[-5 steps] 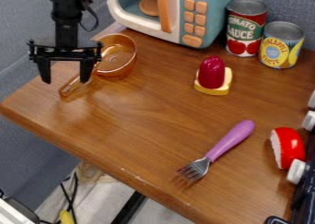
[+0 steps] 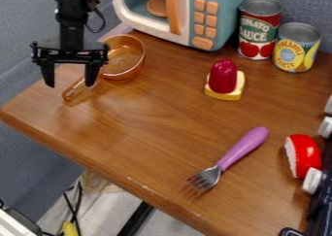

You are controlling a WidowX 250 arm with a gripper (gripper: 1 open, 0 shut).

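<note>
My black gripper (image 2: pixel 70 70) hangs at the upper left with its two fingers pointing down, spread apart, over the handle side of a copper pan (image 2: pixel 120 65) on the wooden table (image 2: pixel 143 133). Nothing clearly shows held between the fingers. A purple-handled fork (image 2: pixel 243 148) lies near the front of the table. A red object (image 2: pixel 223 77) stands on a yellow base (image 2: pixel 222 93) right of the pan.
A toy microwave (image 2: pixel 208 21) and two cans, tomato (image 2: pixel 258 31) and yellow (image 2: pixel 297 50), stand at the back. A red-and-white object (image 2: pixel 302 154) and dark items line the right edge. The middle is clear.
</note>
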